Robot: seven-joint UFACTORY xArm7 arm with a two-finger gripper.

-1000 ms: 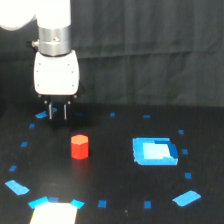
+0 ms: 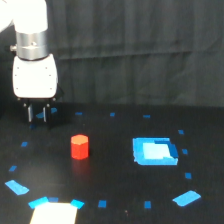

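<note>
A red hexagonal block sits on the dark table, left of the middle. To its right lies a flat blue-edged square with a pale centre. Up and to the left of the red block, my gripper points downward below the white arm. Its two dark fingers stand apart, and nothing shows between them. Whether the fingertips touch the table I cannot tell.
A pale block is cut off by the bottom edge, with blue tape around its corners. Light blue tape strips and several small blue squares mark the table. The table's centre is clear, and a dark curtain hangs behind.
My arm and gripper have moved left and slightly lower in the view, farther from the red block. The red block and the blue-edged square have not moved.
</note>
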